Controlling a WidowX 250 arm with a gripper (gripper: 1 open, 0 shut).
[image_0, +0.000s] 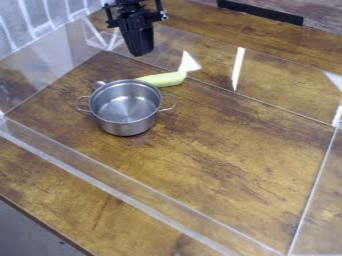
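My dark gripper (139, 40) hangs at the top of the camera view, above and behind a steel pot (124, 108) with two side handles; whether its fingers are open or shut is too small and dark to tell. The pot stands empty on the wooden worktop (214, 170) toward the left. A pale yellow-green elongated object (160, 79), perhaps corn or a banana, lies just behind the pot, below the gripper and apart from it.
Clear plastic walls (307, 110) border the wooden work area on several sides. The middle and right of the area are bare. A white radiator-like structure (27, 20) is at the back left.
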